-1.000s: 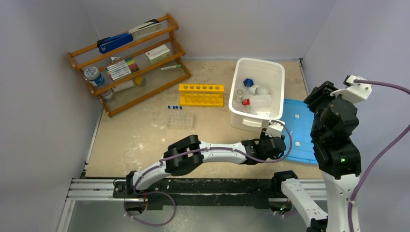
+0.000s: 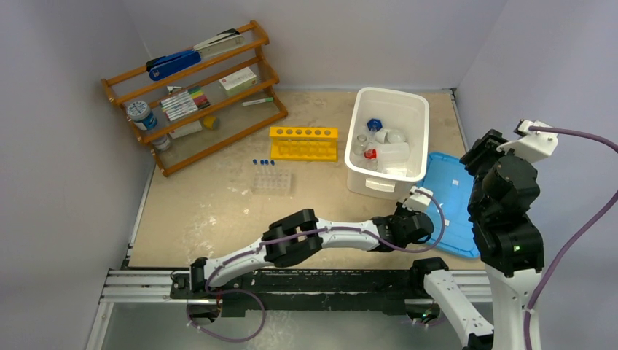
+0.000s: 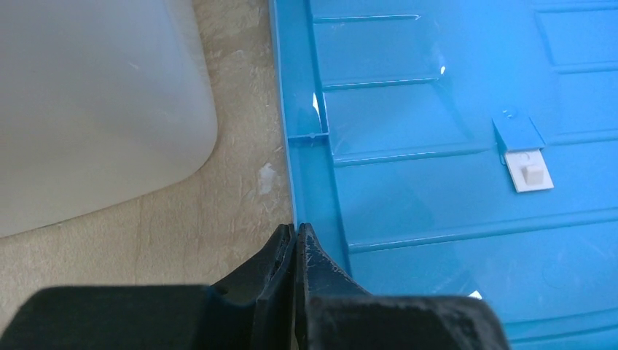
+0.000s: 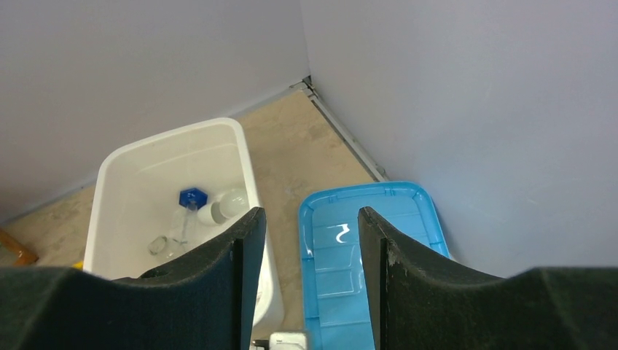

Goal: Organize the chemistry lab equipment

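The blue lid (image 2: 446,193) lies to the right of the white bin (image 2: 424,117), its ribbed side up. In the left wrist view the left gripper is shut on the near-left edge of the blue lid (image 3: 408,189), the thin rim pinched at the fingertips. Inside the bin lie glassware, a blue piece (image 2: 374,125) and a red-capped bottle (image 2: 392,152). My right gripper is open and empty, high above the table at the right; past its fingers both lid and bin show.
A yellow tube rack (image 2: 304,144) and a clear tube holder (image 2: 272,182) stand left of the bin. A wooden shelf (image 2: 211,108) fills the back left. Walls close off the back and right. The front-left table (image 2: 197,226) is clear.
My left gripper has moved slightly toward the near side of the table. The lid has turned slightly. The right arm has shifted only a little, still open.
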